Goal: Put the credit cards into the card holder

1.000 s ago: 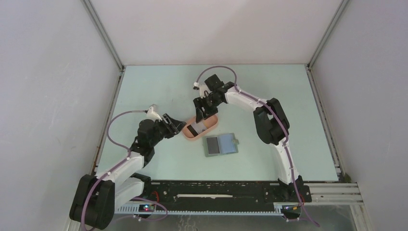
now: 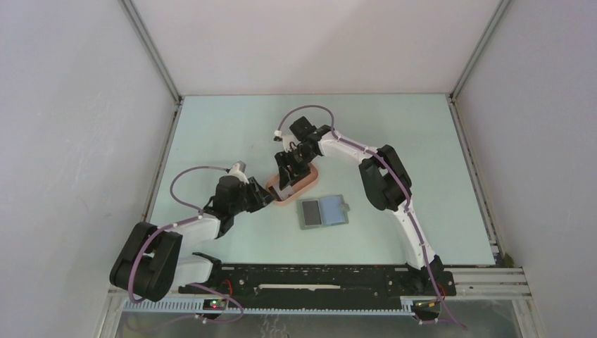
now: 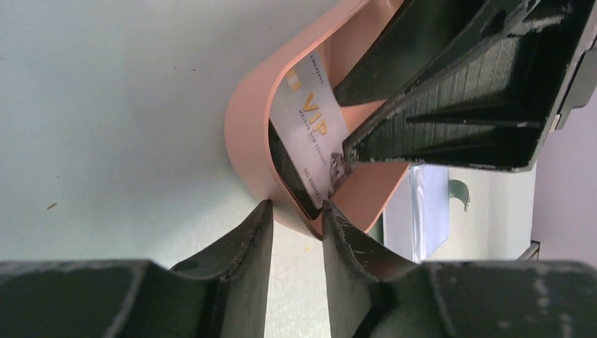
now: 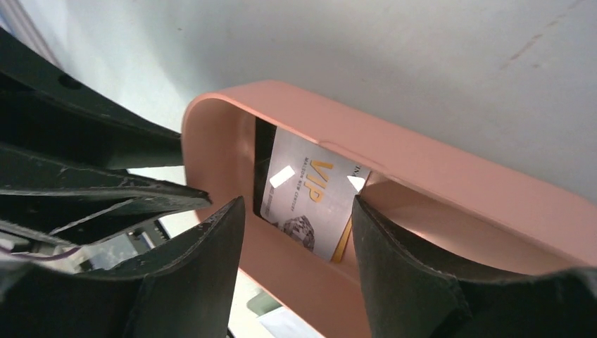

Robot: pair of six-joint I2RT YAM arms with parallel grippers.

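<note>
A white card (image 4: 310, 186) with gold VIP lettering lies in the pink oval tray (image 3: 246, 134); a black card (image 3: 285, 165) shows partly beneath it. My right gripper is open above the tray, its fingertips to either side of the white card, with no card visibly pinched. At the tray's left end, my left gripper stands part open, the tray's wall showing in the gap between its fingers; whether they touch it I cannot tell. The card holder (image 2: 323, 212) lies opened flat, dark grey on one half and blue on the other.
Both grippers crowd the tray closely; in the left wrist view the right gripper's dark fingers (image 3: 422, 134) reach over it. The card holder lies just to the front right of the tray. The table (image 2: 415, 190) is bare on the right and at the back.
My right gripper has moved forward and left, over the cards in the tray. The left gripper has shifted right and forward to the tray's left end, its fingers narrower. The tray sits slightly further left.
</note>
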